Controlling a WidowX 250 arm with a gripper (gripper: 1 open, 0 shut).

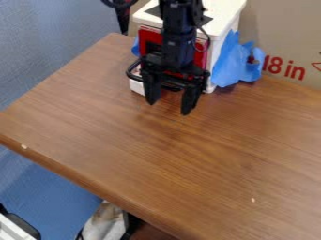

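Observation:
My black gripper (168, 101) hangs over the back of the wooden table, its two fingers apart and pointing down, with nothing visible between them. It is in front of a white box (217, 15) with a red front (148, 39), which it partly hides. Blue crumpled material (235, 64) sits against the box's right side, and a little more shows at its left.
The wooden table (150, 169) is clear in its front and right parts. A cardboard panel (288, 37) with red lettering stands behind it. A blue padded surface (38, 47) lies beyond the table's left edge, with some items below at the bottom left.

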